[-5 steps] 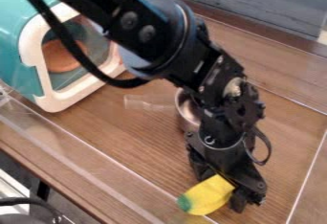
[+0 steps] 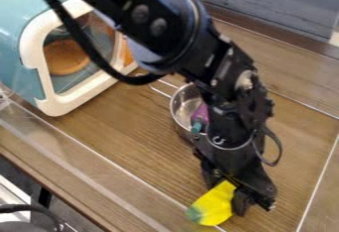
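My black gripper (image 2: 236, 194) points down at the right front of the wooden counter, shut on a yellow object (image 2: 212, 205) with a green tip, which looks like a toy corn or banana; its upper part is hidden by the fingers. Behind my arm sits a metal pot (image 2: 184, 112) with a handle, partly hidden, with something purple in it.
A light blue and white toy oven or microwave (image 2: 59, 99) with an open front stands at the back left. A wall runs along the back. The counter (image 2: 106, 147) is clear at the middle left; its front edge is at lower left.
My gripper and the yellow object have stayed almost in place and the arm has shifted a little to the right, uncovering more of the pot and its contents.
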